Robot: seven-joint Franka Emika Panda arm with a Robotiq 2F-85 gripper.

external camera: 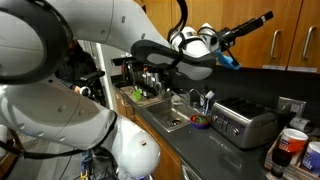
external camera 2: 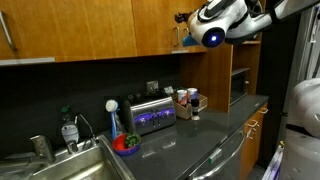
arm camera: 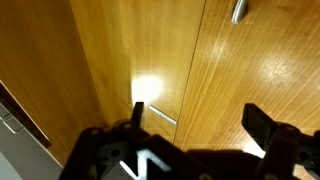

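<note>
My gripper stands open in the wrist view, its dark fingers (arm camera: 262,122) wide apart and nothing between them. Wooden cabinet doors (arm camera: 95,55) fill most of the area beyond it. One metal handle (arm camera: 162,115) appears between the fingers, apart from both; another handle (arm camera: 239,11) is near the top edge. Exterior view 1 has the arm (external camera: 175,42) raised high, reaching toward the upper cabinet (external camera: 285,20). In exterior view 2 the arm's wrist (external camera 2: 210,33) is close to the cabinet front, but any contact is hard to judge.
Below the arm, a toaster (external camera: 244,122) stands on the dark counter (external camera: 215,155). A sink (external camera: 170,115) and a colourful bowl (external camera 2: 126,144) lie to its left. A wooden box with cups (external camera 2: 188,104) stands to its right. Open air separates the arm from the counter.
</note>
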